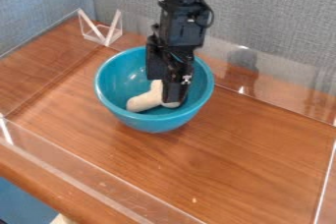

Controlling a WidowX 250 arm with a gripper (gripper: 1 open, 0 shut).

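Observation:
A teal bowl [121, 95] sits on the wooden table. Inside it lies a pale, elongated object [141, 101], partly hidden by the black gripper [171, 88], which reaches down from above into the bowl over the object. The gripper's fingers are dark and hard to make out against the arm; whether they are around the object or only over it is unclear.
A clear plastic piece [100, 29] stands at the back left. The wooden table [237, 169] is clear to the right and in front. A grey wall panel closes off the back.

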